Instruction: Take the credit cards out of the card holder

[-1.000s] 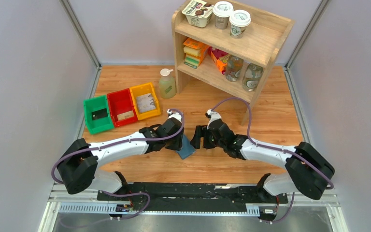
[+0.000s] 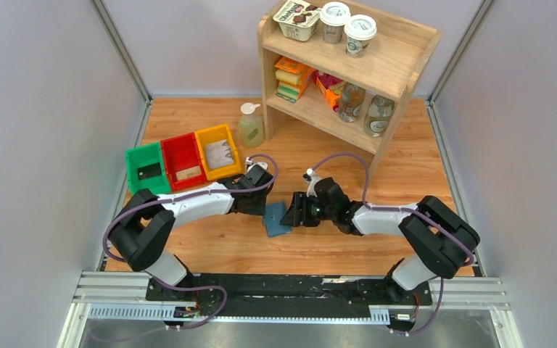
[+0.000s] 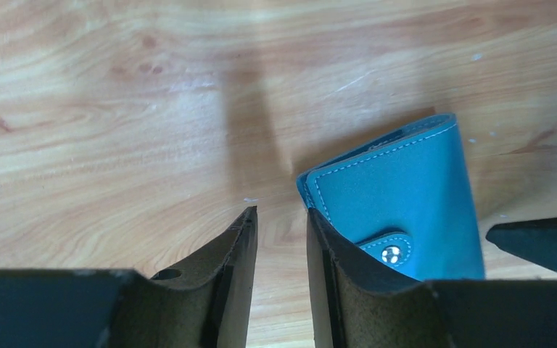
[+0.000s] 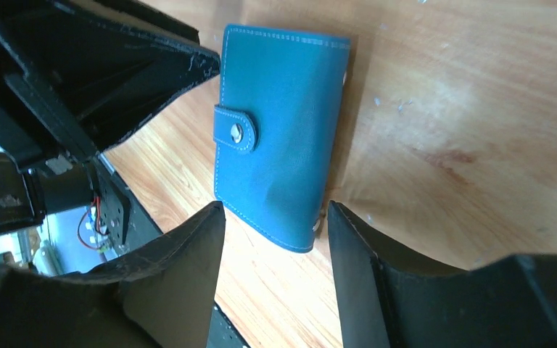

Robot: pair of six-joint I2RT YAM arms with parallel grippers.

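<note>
The blue card holder (image 2: pixel 277 219) lies on the wooden floor between my grippers, its snap strap fastened (image 4: pixel 236 132); no cards are clearly visible. My left gripper is at its stitched edge, one fingertip over it, fingers apart with nothing clearly held. My right gripper is above the holder's other side, fingertips apart near its lower part, holding nothing. In the right wrist view a black part of the left arm reaches over beside the holder.
Green (image 2: pixel 145 186), red (image 2: pixel 181 148) and yellow (image 2: pixel 214 133) bins stand behind the left arm. A soap bottle (image 2: pixel 251 128) and a wooden shelf (image 2: pixel 319 123) with goods stand at the back. The floor in front is clear.
My left gripper has shifted back and left, and the right gripper slightly forward and left. The card holder now lies turned straighter between them.
</note>
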